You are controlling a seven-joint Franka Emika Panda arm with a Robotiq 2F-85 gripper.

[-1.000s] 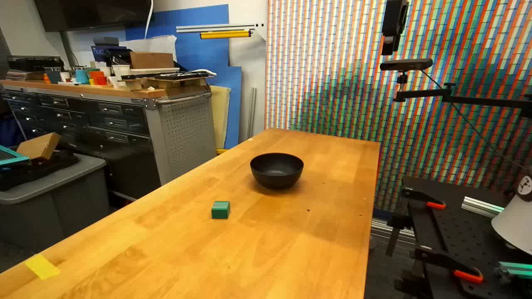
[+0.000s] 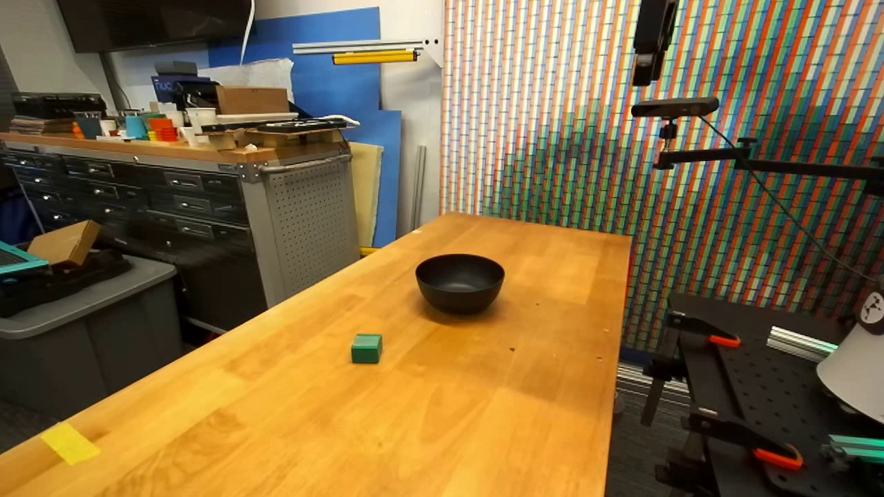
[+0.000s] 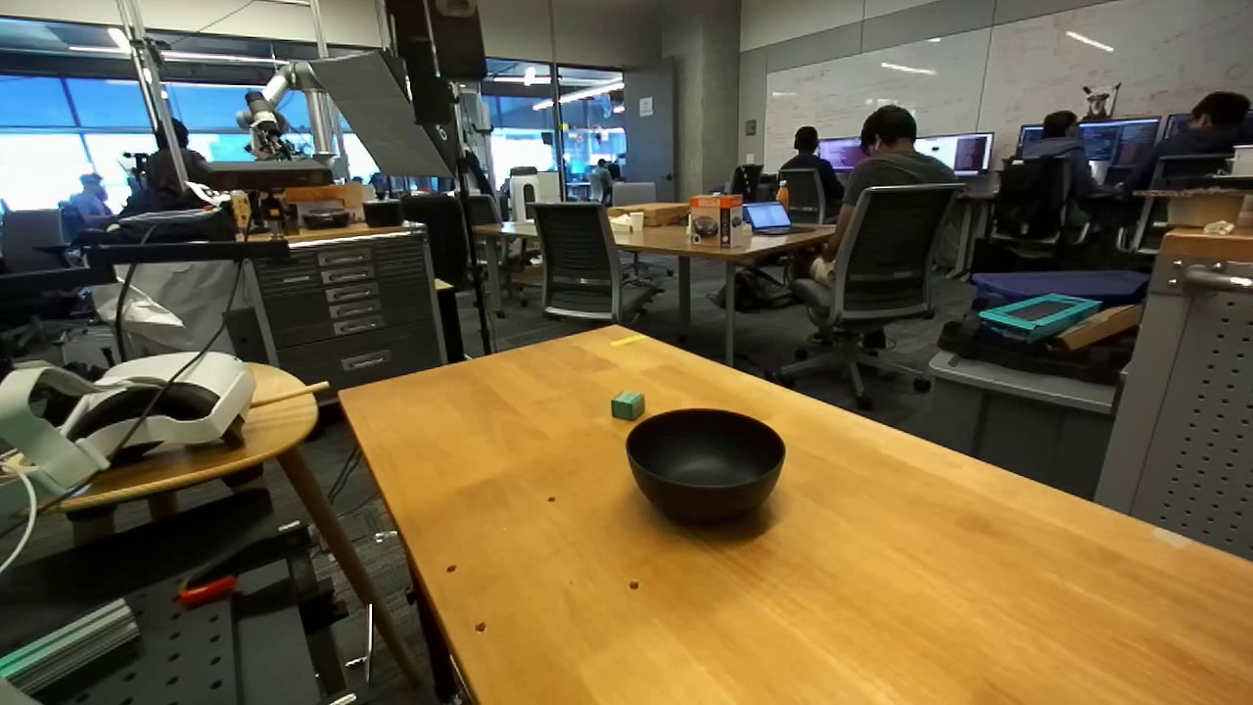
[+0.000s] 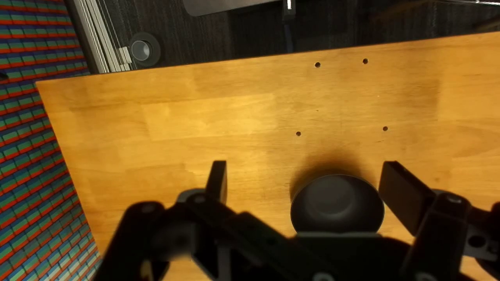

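A black bowl (image 2: 460, 286) stands upright on the wooden table (image 2: 497, 422), and its inside looks empty. Closer to the camera in exterior view 1, a small green block (image 2: 366, 348) lies on the bare wood, apart from the bowl. Exterior view 2 has the block (image 3: 628, 405) just behind the bowl (image 3: 705, 464). From the wrist, my gripper is open, its fingers wide apart with nothing between them. It hangs high over the table; the bowl (image 4: 335, 201) appears below, partly covered by the gripper's body. The block is out of the wrist view.
Yellow tape (image 2: 70, 443) marks the table's near left corner. A camera on an arm (image 2: 675, 108) reaches in from the right, above a black side bench with clamps (image 2: 779, 457). Much of the tabletop is clear.
The dark part of the arm at the top of exterior view 1 has shifted up very slightly. The bowl and block have not moved.
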